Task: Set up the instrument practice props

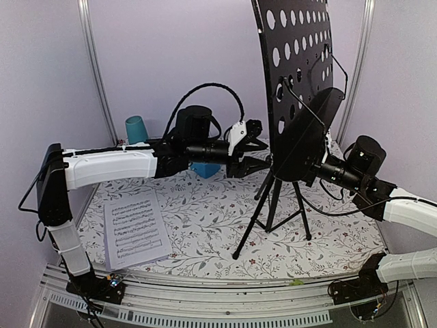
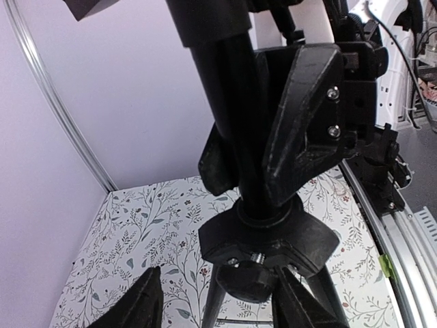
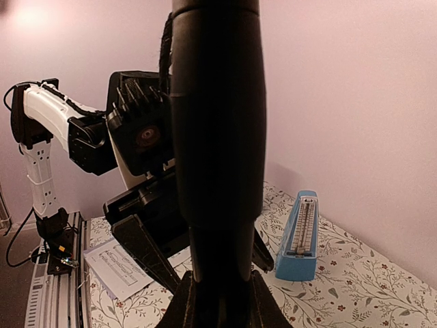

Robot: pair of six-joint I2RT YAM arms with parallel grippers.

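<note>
A black music stand with a perforated desk [image 1: 295, 48] stands right of centre on a tripod [image 1: 272, 212]. My right gripper is shut on its upright pole; in the left wrist view its dark fingers [image 2: 304, 123] clasp the pole [image 2: 232, 102] just above the collar [image 2: 270, 236]. From the left, my left gripper [image 1: 263, 155] reaches toward the pole, its fingers [image 2: 140, 304] parted. A round knob [image 2: 246, 281] on the collar shows between those fingertips, nearer the right one; whether they touch it I cannot tell.
Sheet music [image 1: 136, 229] lies flat at the left front. Behind my left arm are a blue metronome [image 3: 298, 239] and a teal cup [image 1: 136, 129]. The floral table [image 1: 198, 246] is clear between the sheets and the tripod. The tall desk hides part of the back right.
</note>
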